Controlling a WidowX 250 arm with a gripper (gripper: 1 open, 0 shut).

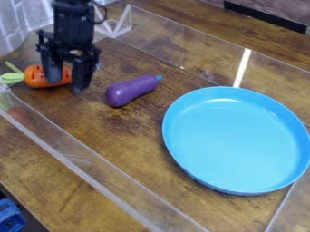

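Note:
My dark gripper (67, 65) is at the upper left, its fingers around or just in front of an orange carrot toy (46, 75) with green leaves. It is blurred, so whether it grips the carrot is unclear. A purple eggplant toy (130, 91) lies right of it. A large blue plate (235, 140) fills the right side.
Clear plastic edging runs around the wooden surface (103, 159). A blue object (7, 217) sits at the lower left corner. The lower middle and upper right are open.

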